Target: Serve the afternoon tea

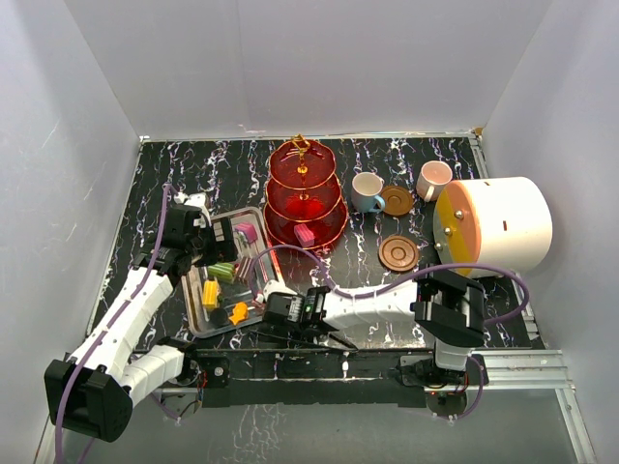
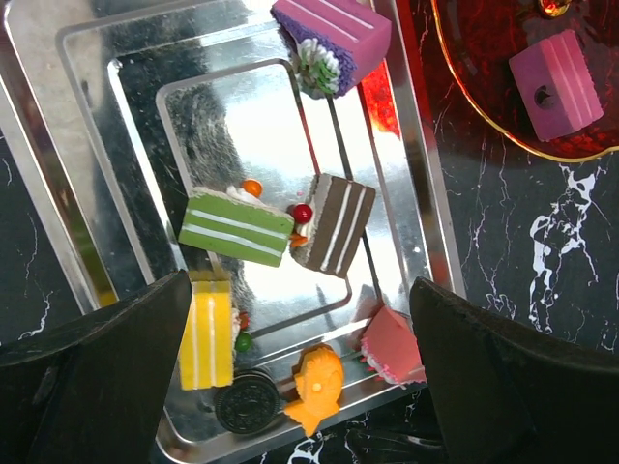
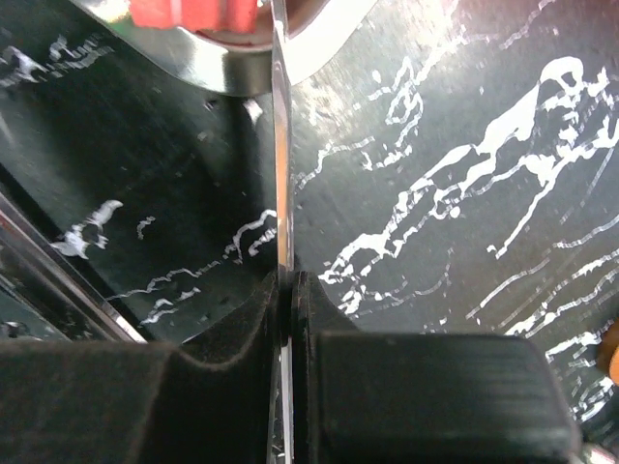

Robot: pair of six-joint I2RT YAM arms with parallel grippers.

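The metal tray (image 1: pixel 198 318) holds cakes: pink-purple (image 2: pixel 343 34), green (image 2: pixel 235 227), brown (image 2: pixel 336 224), yellow (image 2: pixel 206 333), orange (image 2: pixel 317 385) and a black biscuit (image 2: pixel 249 401). A red cake (image 2: pixel 392 346) lies at the tray's right corner. Above the tray my left gripper is open, nothing between its fingers. Low by the tray's near right corner, my right gripper is shut on a thin metal strip (image 3: pixel 281 126), seen edge-on and reaching over the rim to the red cake. A pink cake (image 1: pixel 304 236) sits on the red tiered stand's (image 1: pixel 333 239) lowest tier.
A blue-handled cup (image 1: pixel 368 192), a pink cup (image 1: pixel 434 181) and two brown coasters (image 1: pixel 397 253) stand right of the stand. The white bread-bin-like box (image 1: pixel 503 224) fills the right side. Dark thin bars (image 1: pixel 334 340) lie near the front edge.
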